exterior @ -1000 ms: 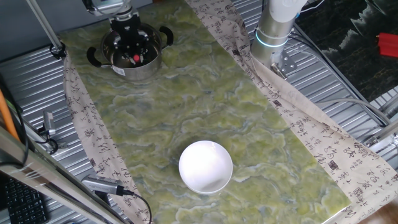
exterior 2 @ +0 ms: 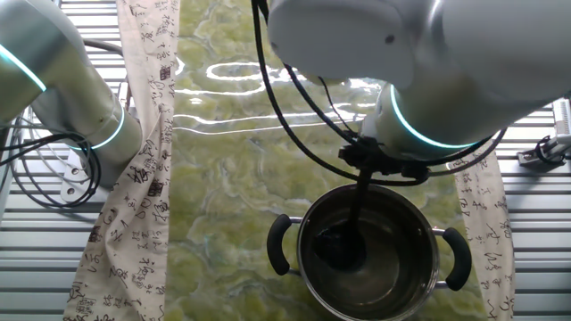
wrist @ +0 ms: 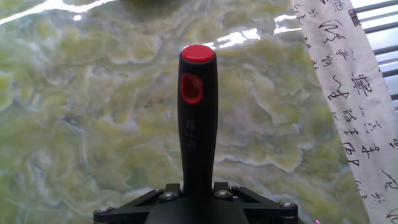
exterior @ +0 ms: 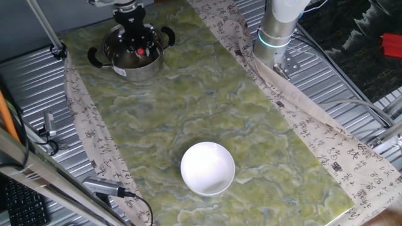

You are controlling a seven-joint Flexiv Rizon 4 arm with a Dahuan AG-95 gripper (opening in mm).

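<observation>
My gripper is shut on the black handle of a utensil (wrist: 199,134), whose red end cap sticks out past the fingers. In exterior view 2 this utensil's dark, broad head (exterior 2: 341,248) hangs down inside the steel pot (exterior 2: 302,234), toward its left side. Whether the head touches the bottom cannot be told. Exterior view 1 has the gripper (exterior: 139,48) above the pot (exterior: 139,74), with the red tip showing between pot and arm. A white bowl (exterior: 208,168) stands on the near part of the table, apart from the pot, and looks empty.
The pot's two black handles (exterior: 168,36) stick out at its sides. Green marbled table surface (exterior: 188,94) lies clear between pot and bowl. My own arm's base (exterior: 275,37) stands beyond the patterned cloth (exterior: 320,138). A cabled device (exterior: 104,187) sits at the left edge.
Within exterior view 1, my gripper and the red tip have shifted slightly right and up over the pot. Pot and bowl have stayed in place.
</observation>
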